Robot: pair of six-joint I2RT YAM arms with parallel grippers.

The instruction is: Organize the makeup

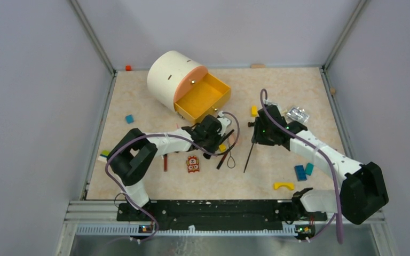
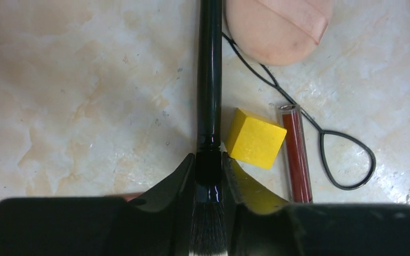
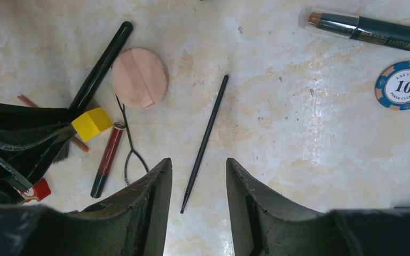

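My left gripper is around a black makeup brush (image 2: 209, 80) near its bristles; whether it grips is unclear. Beside it lie a pink puff (image 3: 139, 78), a yellow cube (image 3: 92, 124), a red lip gloss tube (image 3: 108, 157) and a black wire loop (image 2: 347, 136). My right gripper is apart, fingers parted, above a thin black stick (image 3: 205, 136). A stick-like cosmetic (image 3: 373, 33) lies to its upper right. An organizer (image 1: 168, 80) with yellow drawer (image 1: 203, 98) pulled out stands at the back.
A poker chip (image 3: 403, 85), blue blocks (image 1: 300, 173), a yellow arched piece (image 1: 284, 186) and foil packs (image 1: 298, 114) lie on the right; an owl figure (image 1: 193, 164) is at front centre. The front middle of the table is partly clear.
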